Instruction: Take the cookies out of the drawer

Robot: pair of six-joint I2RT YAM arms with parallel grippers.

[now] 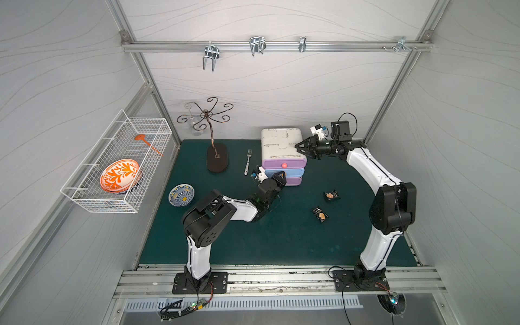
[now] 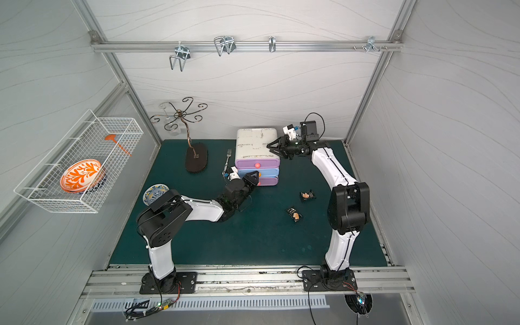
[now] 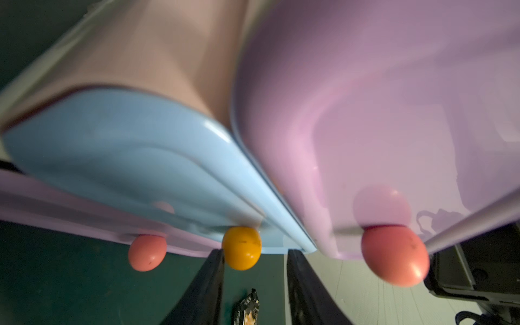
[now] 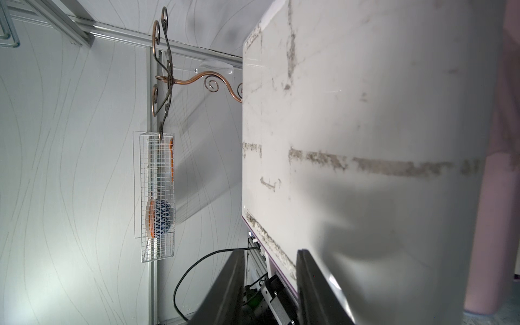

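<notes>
A white chest with three drawers [image 1: 280,142] stands at the back of the table. In the left wrist view its blue middle drawer [image 3: 135,146] has an orange knob [image 3: 241,248], with the purple drawers above and below it. My left gripper is part open at the chest's front, its fingertips on either side of the orange knob without visibly pinching it. At the chest's right side, near the top, my right gripper [image 1: 299,146] is part open with nothing between its fingers. Two black cookie packets [image 1: 331,195] [image 1: 320,215] lie on the table, right of the chest's front.
Left of the chest are a fork [image 1: 248,162] and a metal stand [image 1: 217,158]. A patterned bowl [image 1: 181,195] sits at the table's left, and a wire basket [image 1: 149,178] hangs on the left wall. The front middle of the table is clear.
</notes>
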